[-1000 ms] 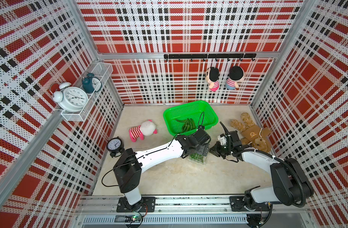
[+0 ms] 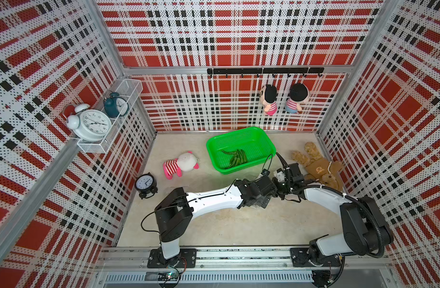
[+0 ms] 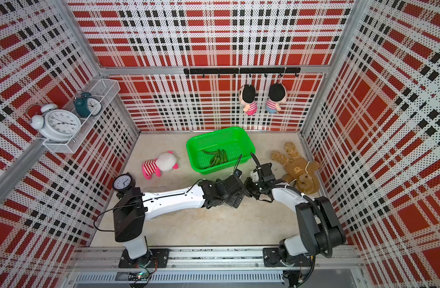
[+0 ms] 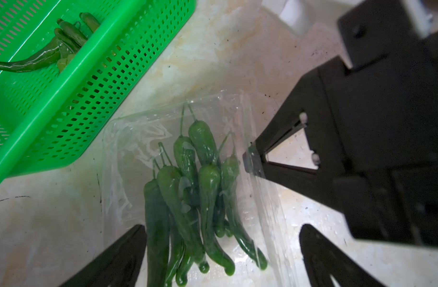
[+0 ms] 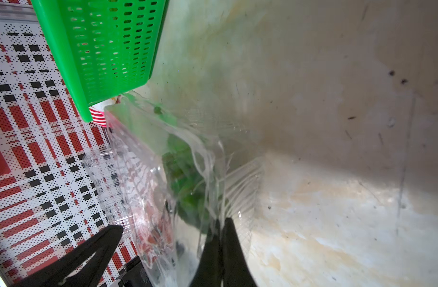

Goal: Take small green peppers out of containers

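A clear plastic container holding several small green peppers hangs just above the table in front of the green basket, held at its rim by my right gripper and mostly hidden by the arms in the top views. Over it, my left gripper stands open, fingers either side of the peppers. My right gripper is shut at the container's rim; the clear plastic fills much of the right wrist view. Plastic is between its fingers. More green peppers lie in the green basket.
A striped plush toy and black clock lie on the left, a brown plush toy at the right. A wire shelf with clocks hangs on the left wall. The front of the table is clear.
My left arm has moved to the right over the pepper container, now covering it in the top left view. My right arm has shifted slightly to the left, close beside the left gripper.
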